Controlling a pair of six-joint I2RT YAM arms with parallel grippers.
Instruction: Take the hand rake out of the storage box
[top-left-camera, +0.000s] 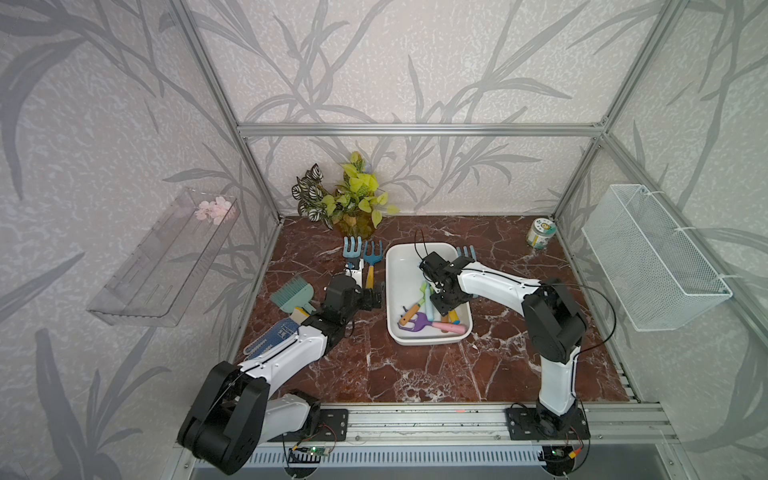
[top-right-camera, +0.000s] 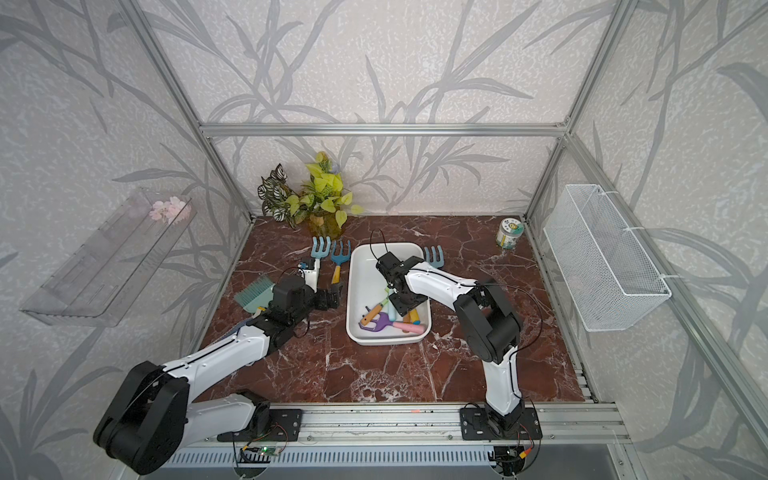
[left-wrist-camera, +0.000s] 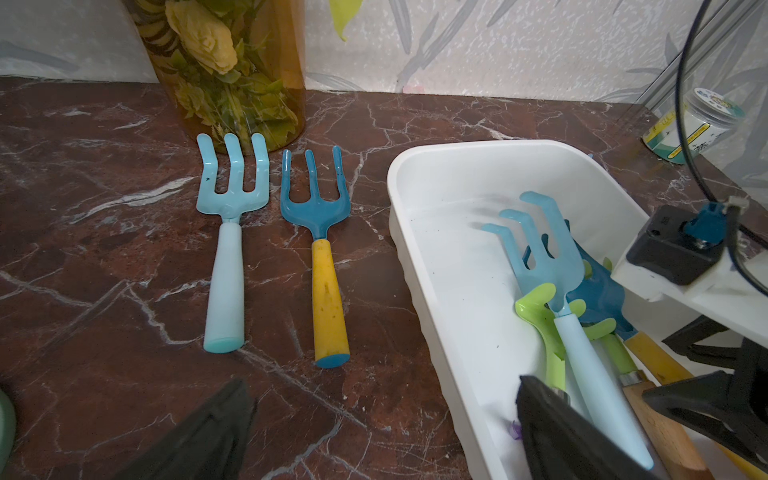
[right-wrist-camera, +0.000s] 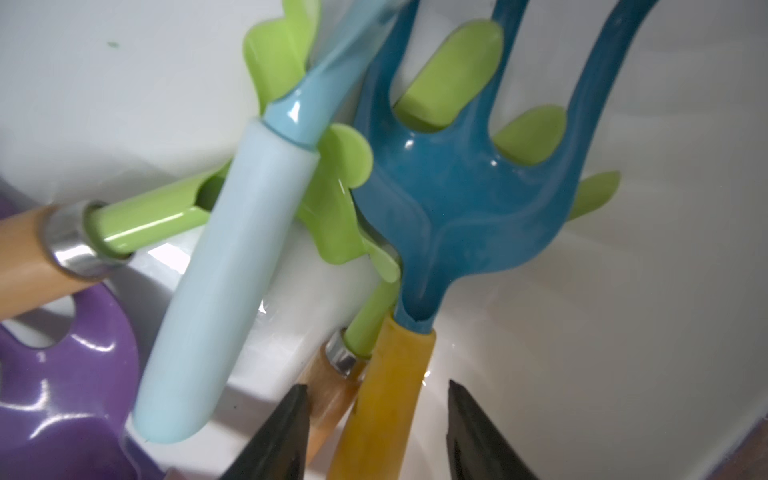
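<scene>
The white storage box (top-left-camera: 404, 261) holds several mixed tools: a light-blue hand rake (left-wrist-camera: 544, 260), a dark-blue rake with yellow handle (right-wrist-camera: 448, 208), green tools (right-wrist-camera: 148, 216) with wooden handles and a purple tool (right-wrist-camera: 72, 376) with a pink handle. My right gripper is down inside the box, parted around the area of the yellow handle and a wooden handle beside it; nothing shows clamped. Left of the box, my left gripper stands open and empty above the marble table.
Two blue rakes (left-wrist-camera: 320, 216) lie left of the box, more tools (top-left-camera: 292, 296) at the far left. A plant in an amber vase (top-left-camera: 356, 220) stands behind; a can (top-left-camera: 541, 236) is at back right. The front table (top-left-camera: 504, 368) is clear.
</scene>
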